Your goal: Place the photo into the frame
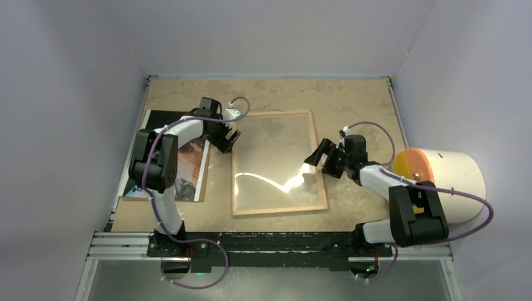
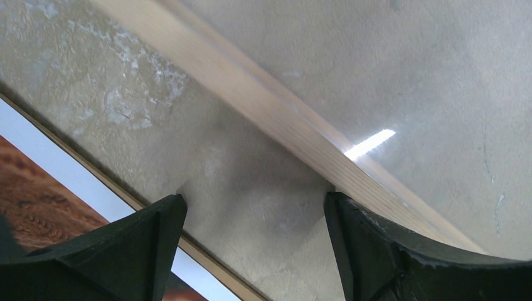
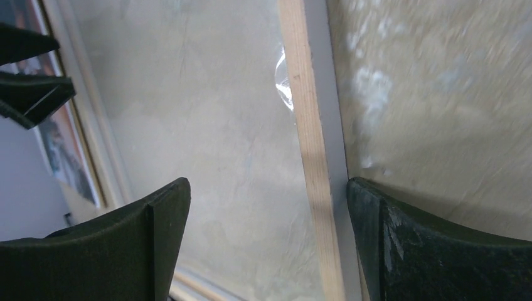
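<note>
The wooden frame with its clear pane lies flat mid-table, nearly square to the table edges. On the left, the photo rests on a brown board, partly covered by my left arm. My left gripper is open at the frame's left side, its right finger close against the wooden strip and nothing gripped. My right gripper is open too, its fingers straddling the frame's right strip. There the right finger sits against the strip's outer side, while the left one is over the pane.
A white cylinder with an orange and yellow end stands at the table's right edge. Bare tabletop shows behind the frame and to its right. Walls enclose the back and sides.
</note>
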